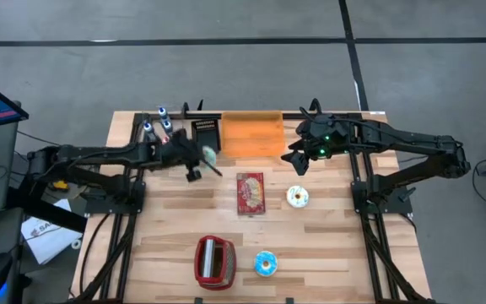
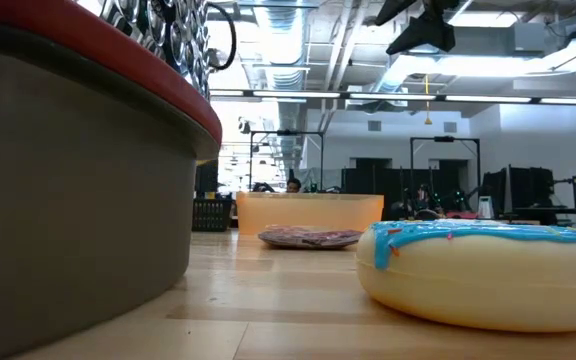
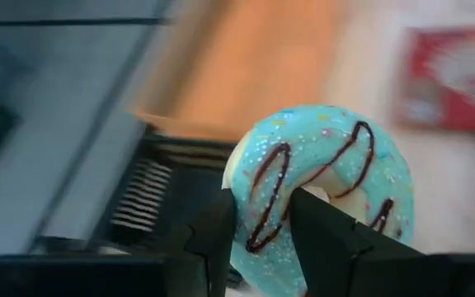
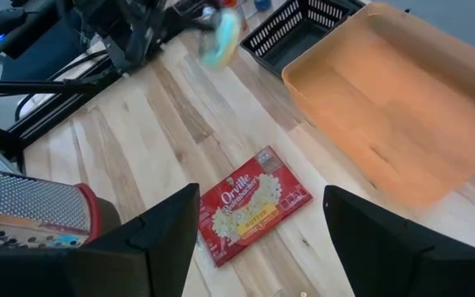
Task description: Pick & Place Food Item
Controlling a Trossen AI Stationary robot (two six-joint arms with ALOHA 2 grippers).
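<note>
In the left wrist view the teal donut (image 3: 262, 194), striped with dark brown icing, is pinched by my left gripper, one finger over its ring and the other at its outer side. From above, that donut (image 1: 209, 155) is off the table, close to the black basket (image 1: 206, 135) and left of the orange bin (image 1: 253, 135). My right gripper stands open with empty space between its fingers, over the right side of the table.
A red popcorn box (image 1: 251, 193) lies mid-table, with a white donut (image 1: 297, 197) to its right. Nearer the front are a blue donut (image 1: 266, 263) and a red-rimmed container (image 1: 215, 263) holding a grater. Several bottles (image 1: 165, 123) stand at the back left.
</note>
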